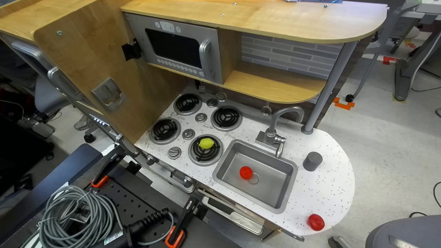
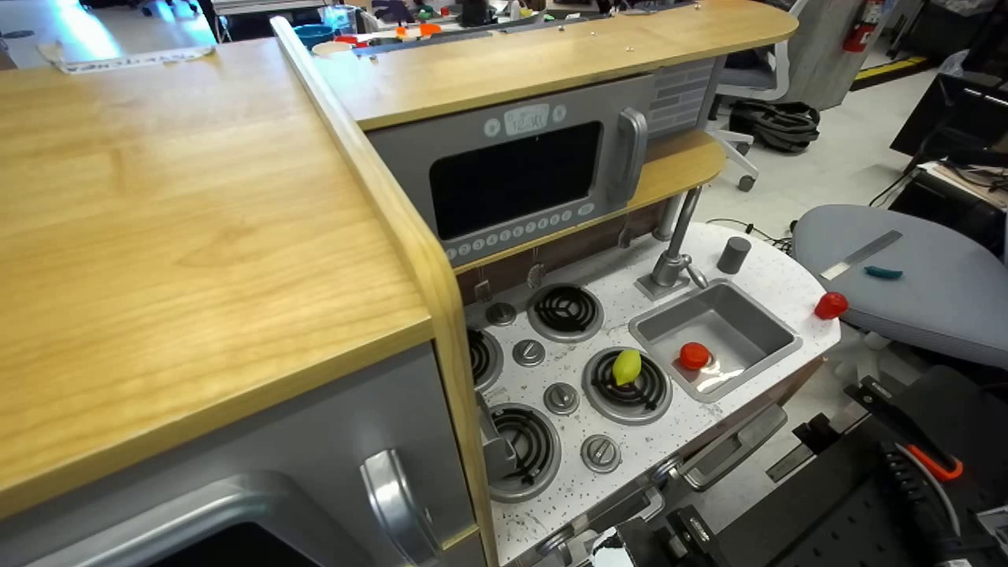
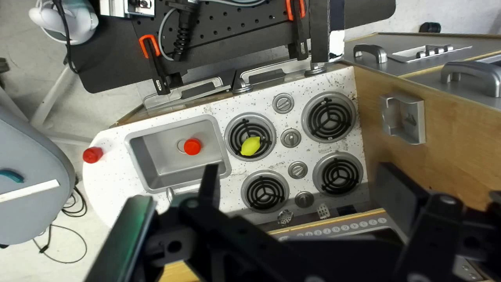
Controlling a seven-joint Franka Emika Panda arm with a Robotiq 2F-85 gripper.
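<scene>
My gripper stands open high over the toy kitchen in the wrist view, its dark fingers (image 3: 209,185) wide apart with nothing between them. Neither exterior view shows it. A yellow lemon-like piece (image 1: 206,143) lies on the burner (image 1: 205,158) nearest the sink. Inside the grey sink (image 1: 281,202) is a round red object (image 1: 246,173), close to the drain. Another red object (image 1: 316,221) sits by the rounded counter edge. Beyond the sink, a dark grey cylinder (image 1: 313,161) stands upright; I cannot see it in the wrist view.
A curved faucet (image 1: 285,111) rises behind the sink. The microwave (image 1: 177,45) and wooden shelf (image 1: 273,82) overhang the back. A tall wooden panel (image 1: 95,62) bounds the stove side. Bare counter (image 1: 330,182) lies at the rounded end.
</scene>
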